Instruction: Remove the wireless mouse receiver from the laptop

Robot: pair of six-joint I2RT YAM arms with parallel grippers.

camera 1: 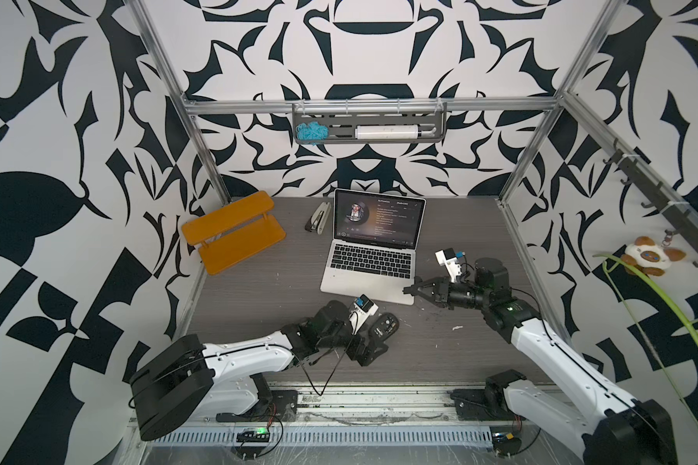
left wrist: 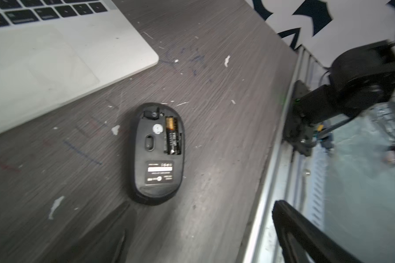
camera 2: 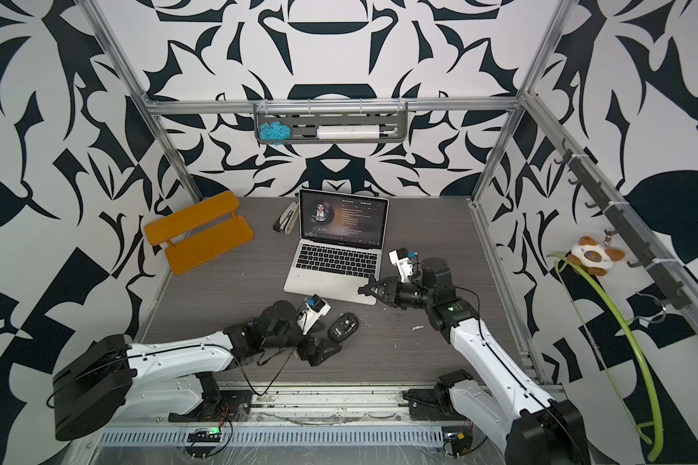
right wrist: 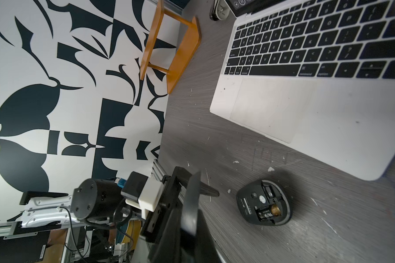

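The silver laptop (camera 1: 350, 284) stands open; I cannot make out a receiver at its visible edges. In front of it a black mouse (left wrist: 155, 153) lies underside up, its battery bay uncovered with a battery inside. My left gripper (camera 1: 378, 345) is open beside the mouse, and its fingers (left wrist: 112, 239) hold nothing. At the laptop's front right corner, my right gripper (camera 1: 413, 291) is shut on a thin curved grey piece (right wrist: 191, 203), which looks like the mouse's battery cover. Its grip on the piece is blurred in the right wrist view.
Left of the laptop are a stapler (camera 1: 318, 217) and an orange-brown wooden rack (camera 1: 240, 240). Small white scraps (camera 1: 457, 327) dot the desk. Much of the desk right of the laptop is bare.
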